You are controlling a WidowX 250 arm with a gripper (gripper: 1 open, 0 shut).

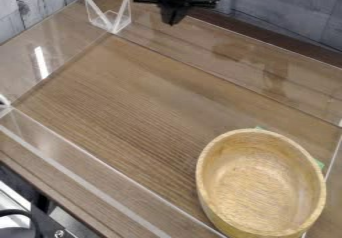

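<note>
The black gripper (pixel 174 10) hangs at the top centre of the camera view, over the back of the wooden tray, its upper part cut off by the frame edge. Its tip looks shut, with nothing visible between the fingers. A large pale yellow bowl (pixel 261 182) sits at the lower right, well away from the gripper, and appears empty.
The wooden tray floor (pixel 134 112) is bare across the middle. A clear plastic bracket (pixel 111 17) stands at the back left. Small green pieces show behind the bowl's rim at the right. A black cable runs outside the tray at the lower left.
</note>
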